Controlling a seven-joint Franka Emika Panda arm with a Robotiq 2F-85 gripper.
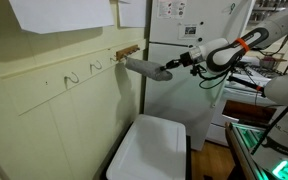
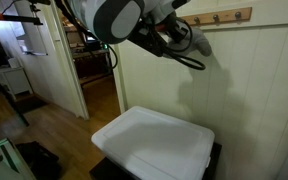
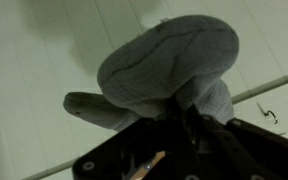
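Observation:
A grey cloth mitt (image 1: 150, 69) is stretched between the wall hooks and my gripper (image 1: 172, 66), its near end sagging a little. In the wrist view the mitt (image 3: 169, 60) fills the middle, with a thumb-like flap (image 3: 92, 108) sticking out at the left. My gripper is shut on a fold of it; the dark fingertips are partly buried in the cloth. Whether the mitt's far end hangs on a hook cannot be told. From the other side, only part of the mitt (image 2: 197, 43) shows behind the arm.
A wooden hook rail (image 2: 229, 16) is fixed to the pale wall beside the mitt. Several metal hooks (image 1: 71, 77) continue along the wall. Below stands a large white lid or tabletop (image 2: 152, 143), bare on top. A white fridge (image 1: 174, 95) is behind the arm.

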